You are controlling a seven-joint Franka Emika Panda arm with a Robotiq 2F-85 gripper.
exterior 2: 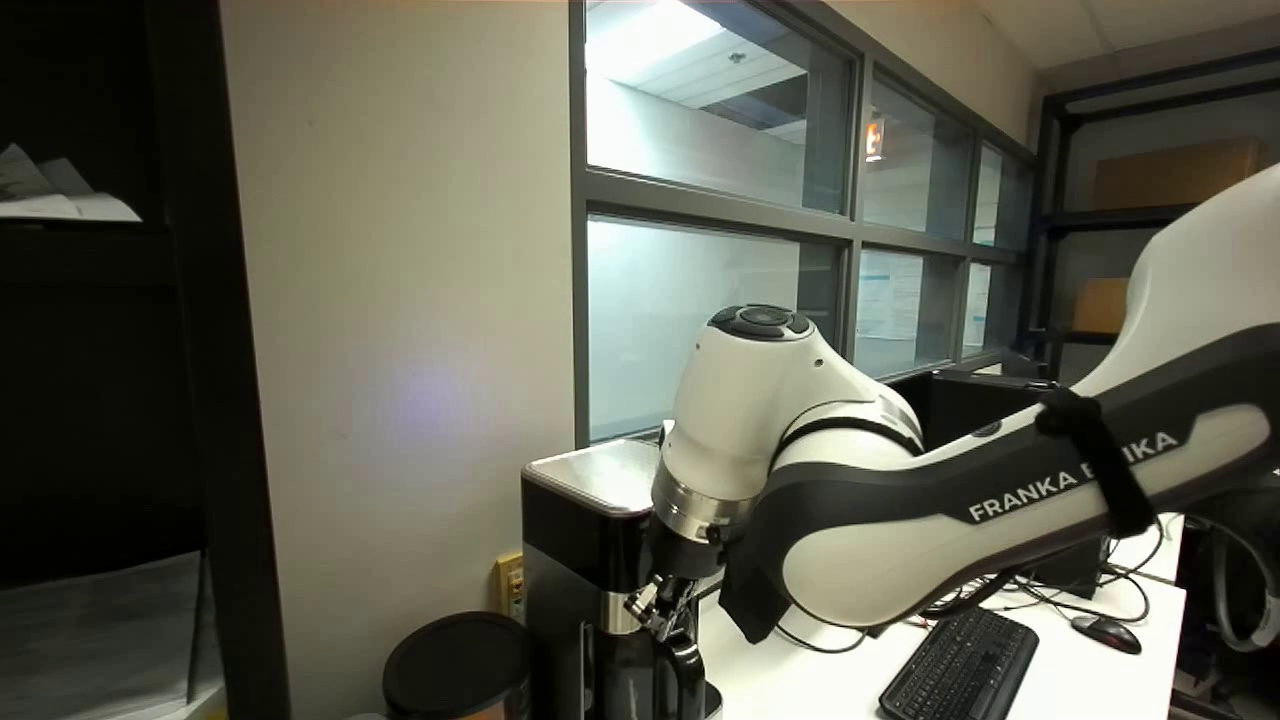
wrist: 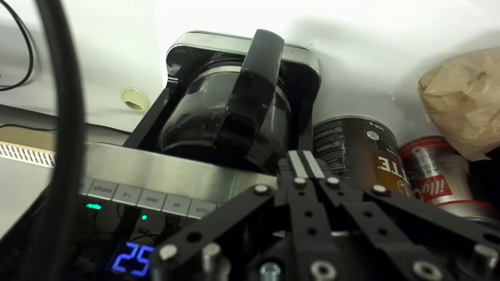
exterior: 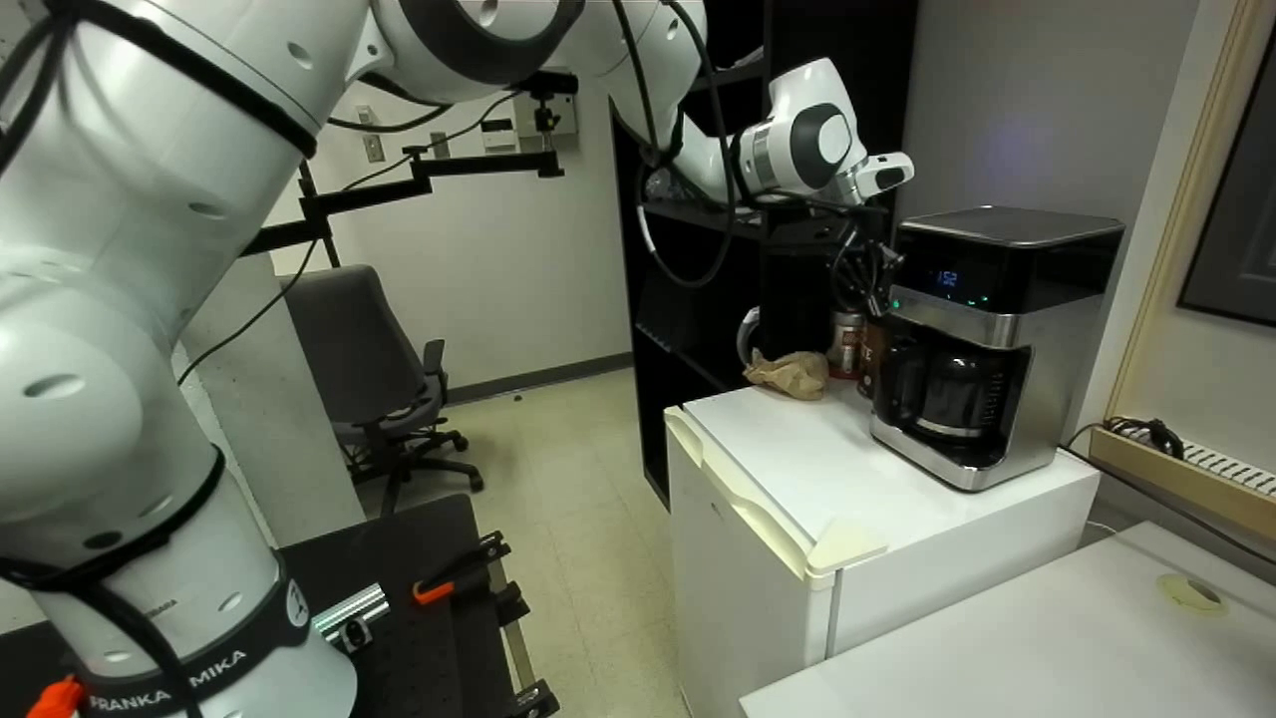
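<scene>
The black and steel coffee maker (exterior: 1017, 269) stands on a white fridge (exterior: 766, 479), its display lit. Its glass carafe (wrist: 201, 112) sits inside, with the black handle (wrist: 253, 84) pointing out of the front. Close to the machine's button strip (wrist: 154, 199) is my gripper. Its two light-tipped fingers are together, and nothing shows between them. In the wrist view the fingertips appear at the right end of the steel band (wrist: 187, 175); whether they touch it I cannot tell. The second exterior view has the gripper (exterior 2: 654, 618) just in front of the machine.
A brown can (wrist: 361, 150) and a silver-red can (wrist: 436, 173) stand beside the machine. A crumpled paper bag (wrist: 468, 98) lies near them. Black shelving (exterior: 688, 323) rises behind. The fridge top in front of the machine is clear.
</scene>
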